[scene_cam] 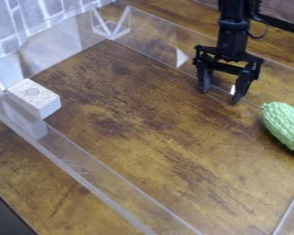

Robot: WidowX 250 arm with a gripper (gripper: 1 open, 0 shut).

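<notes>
My black gripper (223,81) hangs at the top right of the camera view, low over the wooden board beside the back clear wall, its two fingers apart. Whether anything small and dark sits between them is hard to tell; a small whitish spot shows just under the right finger. A green bumpy vegetable-like object (285,125) lies at the right edge, below and right of the gripper. A white speckled block (34,98) sits at the far left.
Low transparent walls (100,179) enclose the wooden surface (150,138), whose middle is clear. A pale striped cloth (33,27) is at the back left, outside the walls.
</notes>
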